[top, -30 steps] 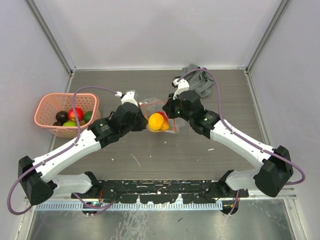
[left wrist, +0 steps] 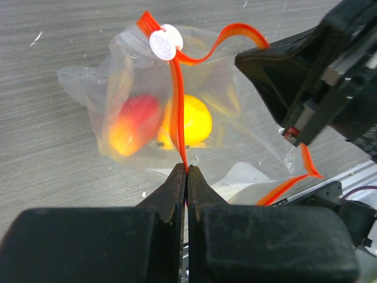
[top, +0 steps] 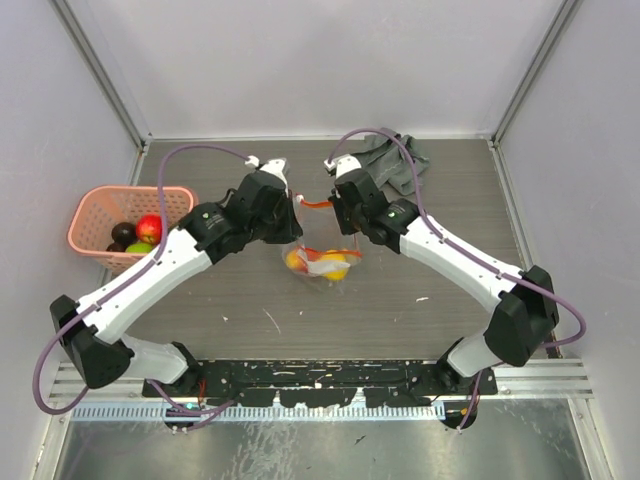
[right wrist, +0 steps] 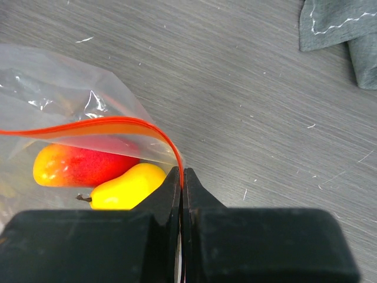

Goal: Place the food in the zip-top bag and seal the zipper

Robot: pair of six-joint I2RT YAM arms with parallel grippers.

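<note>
A clear zip top bag (top: 315, 225) with an orange zipper band hangs between my two grippers, its mouth spread apart. A red-and-yellow mango (right wrist: 82, 165) and a yellow pear (right wrist: 126, 187) lie inside it. The left wrist view shows the mango (left wrist: 134, 125) and a yellow fruit (left wrist: 191, 121) through the film, with a white slider (left wrist: 166, 42) on the band. My left gripper is shut on the bag's orange edge. Across the mouth, my right gripper pinches the opposite orange edge between closed fingers.
An orange basket (top: 88, 225) with several fruits, among them a red one (top: 149, 229), stands at the left. Grey cloth (top: 395, 160) lies crumpled at the back. The table front and right are bare.
The fruits have settled lower and toward the front of the bag.
</note>
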